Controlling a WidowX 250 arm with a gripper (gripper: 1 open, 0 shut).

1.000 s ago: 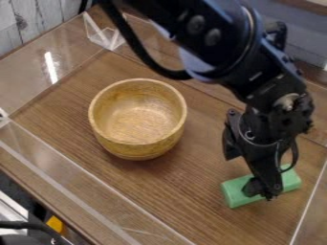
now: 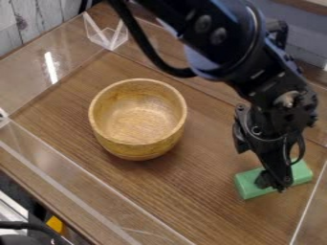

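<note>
The black gripper [image 2: 274,172] reaches down at the right of the camera view, its fingertips over a green rectangular block [image 2: 253,189] that lies on the wooden table. The fingertips overlap the block's middle; whether they hold it I cannot tell. A wooden bowl [image 2: 138,100] sits left of the gripper.
The table [image 2: 141,201] is bare at the front and left. A clear plastic piece [image 2: 102,29] stands at the back left. The table's edge runs along the lower left, with cables and dark parts beyond.
The gripper and the green block have both shifted a little to the right over the last second. The bowl is unmoved.
</note>
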